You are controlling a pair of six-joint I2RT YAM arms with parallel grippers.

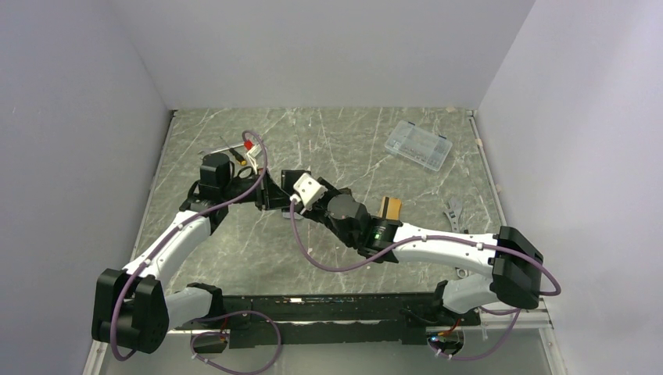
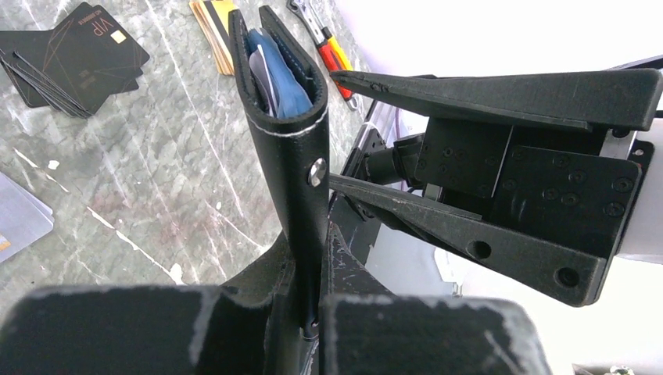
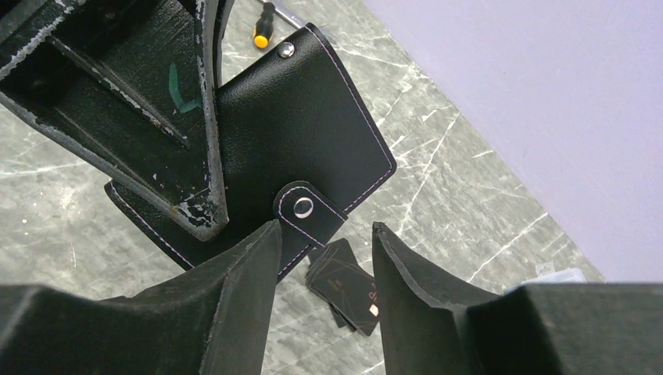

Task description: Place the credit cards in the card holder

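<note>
The black card holder (image 2: 293,180) is held up off the table, my left gripper shut on its lower part. Its open top shows blue and pale inserts. The right wrist view shows its broad face (image 3: 313,117), with a snap tab (image 3: 305,207). Beside the holder, my right gripper is part open and grips nothing. Its tips are close to the holder's edge; I cannot tell whether they touch. Black credit cards (image 2: 90,58) lie in a fanned pile on the table, seen also below the holder (image 3: 344,285).
A pale card (image 2: 19,215) and a yellow-and-tan stack (image 1: 389,208) lie on the marble top. A clear plastic box (image 1: 418,144) stands back right, a wrench (image 1: 453,211) at the right, a screwdriver (image 1: 234,155) at back left. The table's back middle is clear.
</note>
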